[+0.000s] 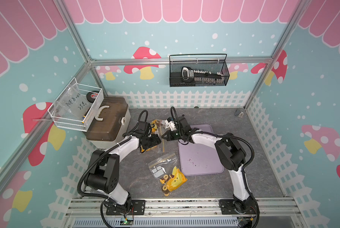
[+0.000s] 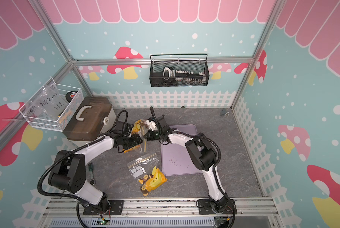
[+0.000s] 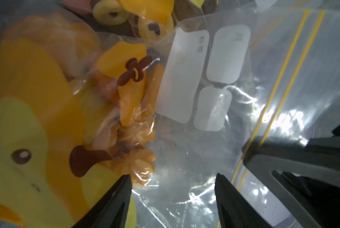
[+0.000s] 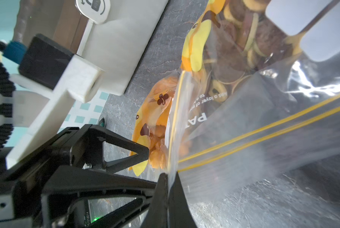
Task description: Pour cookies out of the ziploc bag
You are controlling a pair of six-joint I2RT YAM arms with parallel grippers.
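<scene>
At the left middle of the table, clear ziploc plastic [image 3: 200,155] shows an orange animal print, orange snack pieces [image 3: 135,163], white labels and yellow zip lines. Round cookies [image 3: 154,28] show through plastic behind it; I cannot tell whether this is one folded bag or two overlapping. My left gripper stands open over the plastic, nothing clearly between its fingers. My right gripper is shut on a thin zip edge [image 4: 174,125] of the clear plastic. From above, the arms partly hide the bag [image 1: 154,125].
Another ziploc bag [image 1: 173,178] with cookies and yellow print lies near the front edge. A lilac tray [image 1: 200,169] with a few dark crumbs is on the right, partly under the right arm. A brown-lidded box [image 1: 105,129] stands at the back left.
</scene>
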